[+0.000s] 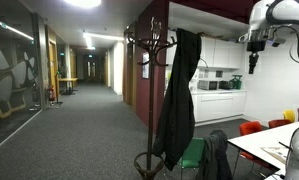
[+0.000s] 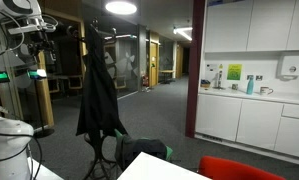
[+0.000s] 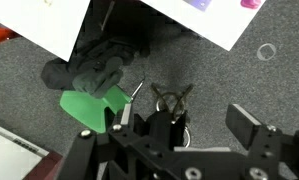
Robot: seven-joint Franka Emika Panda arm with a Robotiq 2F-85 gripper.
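High at the right in exterior view 1, my gripper (image 1: pixel 253 63) hangs from the arm, above the white table (image 1: pixel 264 138) and clear of it. Exterior view 2 has the gripper (image 2: pixel 37 70) at the upper left. Its two dark fingers stand wide apart in the wrist view, so the gripper is open, and nothing is held. Far beneath it, the wrist view shows grey floor (image 3: pixel 219 85), the coat stand (image 3: pixel 172 103) from above and a green chair (image 3: pixel 94 108) with dark cloth (image 3: pixel 89 65) on it.
A coat stand (image 1: pixel 149 110) with a long black coat (image 1: pixel 176 105) rises left of the table. Red chairs (image 1: pixel 251 128) stand along the table. White kitchen cabinets (image 2: pixel 244 120) line the back wall, a blue bottle (image 2: pixel 250 84) on their counter. The corridor floor (image 1: pixel 84 125) is open.
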